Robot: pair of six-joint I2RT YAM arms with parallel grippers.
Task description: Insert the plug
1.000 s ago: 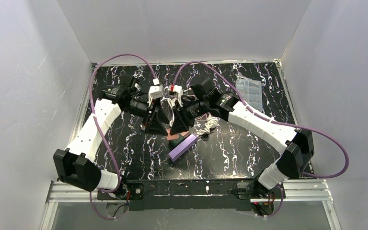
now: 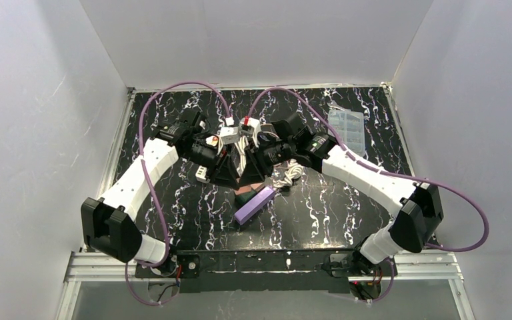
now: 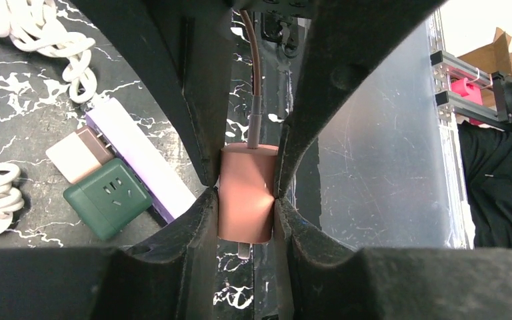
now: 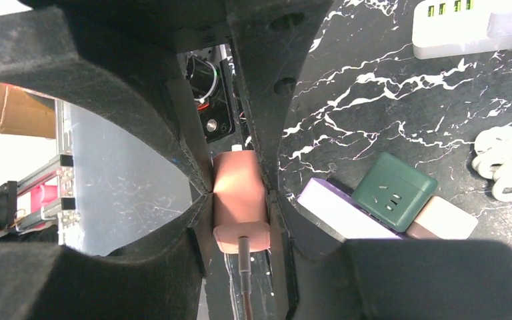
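A salmon-coloured plug [image 3: 245, 193] with a brown cable is held in mid-air where both grippers meet above the table's middle. My left gripper and my right gripper are both shut on it, one from each side. Below lie a green cube adapter [image 3: 107, 198] with socket slots, a pale pink-white adapter [image 3: 78, 155] and a long purple block [image 2: 255, 204], side by side.
Coiled white cables [image 2: 290, 175] lie around the adapters. A white power strip [image 4: 467, 33] is partly in view. A clear compartment box [image 2: 347, 133] stands at the back right. The table front is clear.
My left gripper has moved right to meet the right one at the centre. The right gripper has shifted slightly rightward.
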